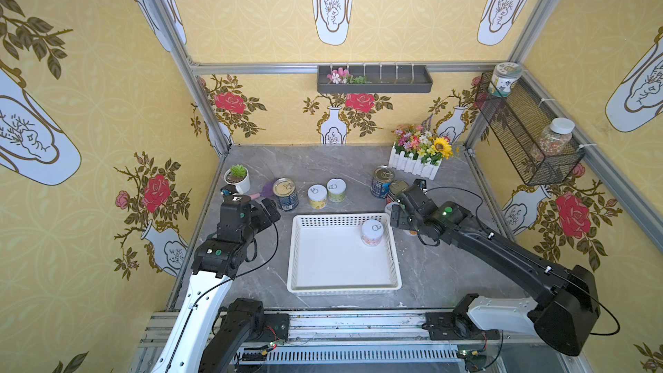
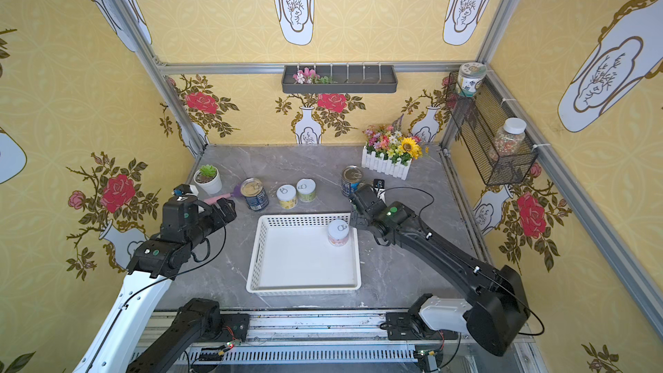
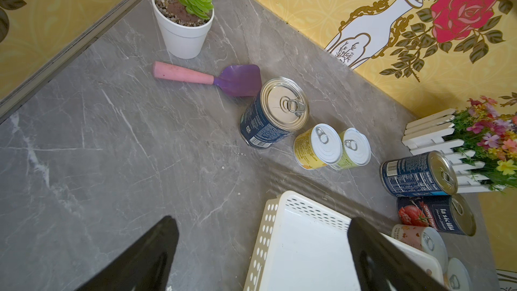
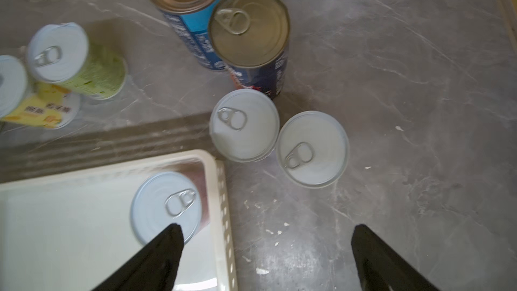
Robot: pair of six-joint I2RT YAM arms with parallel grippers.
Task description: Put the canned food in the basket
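In the white basket [image 1: 342, 290], one small pale-lidded can [image 1: 372, 232] stands upright at the right side. Just outside its right corner are two white-lidded cans, a nearer one [image 4: 244, 125] and a farther-right one [image 4: 313, 149]; behind them stand a dark can [image 4: 249, 32] and a blue can [image 1: 381, 182]. A large blue can [image 3: 274, 113], a yellow can [image 3: 317, 146] and a green can [image 3: 353, 148] stand behind the basket. My right gripper is open, above the basket's right edge, nothing between its fingers. My left gripper is open and empty, left of the basket.
A purple scoop [image 3: 237, 79] lies by a potted succulent [image 3: 184, 27] at the left. A flower planter [image 1: 414, 165] stands behind the right-hand cans. Bare table lies to the right of the cans; most of the basket floor is empty.
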